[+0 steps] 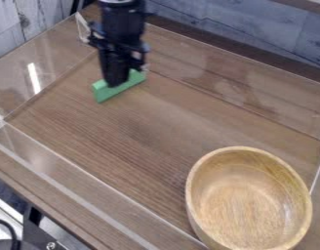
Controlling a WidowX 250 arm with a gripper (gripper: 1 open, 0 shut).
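The dark robot gripper (117, 63) hangs above a green block (113, 90) in the upper left of the camera view, partly in front of its far end. Motion blur hides whether its fingers are open or shut, and I cannot tell if it touches the block. A round, empty, pale wooden bowl (248, 220) sits at the lower right of the wooden surface.
The wooden surface (156, 146) is otherwise clear through the middle and right. A panelled wall (267, 39) runs along the back right. Cables show at the lower left, beyond the surface's edge.
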